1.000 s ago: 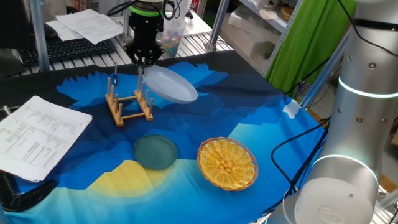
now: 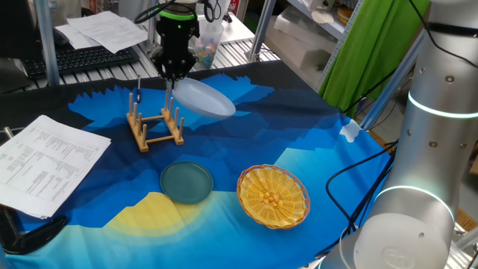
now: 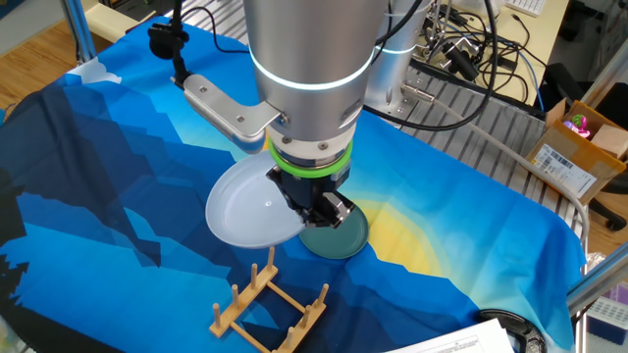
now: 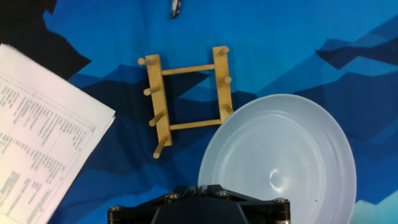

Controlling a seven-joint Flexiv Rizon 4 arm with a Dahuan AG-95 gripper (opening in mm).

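My gripper (image 2: pixel 172 79) is shut on the rim of a pale blue-white plate (image 2: pixel 203 99), which hangs tilted above the cloth. From the wrist view, the plate (image 4: pixel 280 158) spreads out to the right of the gripper, its near edge passing under the fingers. A wooden dish rack (image 2: pixel 155 128) with upright pegs stands empty on the table, just left of the plate in exterior view 1. In the wrist view the rack (image 4: pixel 193 96) appears up and left of the plate, whose rim overlaps one corner of it.
A dark green plate (image 2: pixel 187 182) and a woven basket (image 2: pixel 273 196) lie on the blue patterned cloth. Papers (image 2: pixel 49 166) cover the left side. A small dark tool (image 4: pixel 175 8) lies beyond the rack. Cloth right of the held plate is bare.
The gripper and the held plate have shifted very slightly in exterior view 1. The rack, green plate and basket have stayed in place.
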